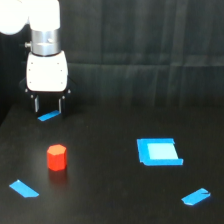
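A red block (57, 157) with a six-sided outline sits on the black table at the left, nearer the camera than the arm. My gripper (48, 104) hangs at the back left, below the white arm. Its two dark fingers stand apart, with nothing visible between them. The block lies in front of the gripper and slightly to its right, well apart from it. To the right, a white square (162, 151) framed in blue lies flat and empty on the table.
Blue tape strips lie at the front left (24, 188) and front right (196, 197). Another strip (49, 115) shows just below the gripper. A dark curtain (140, 50) hangs behind. Between the block and the blue-framed square, the table is clear.
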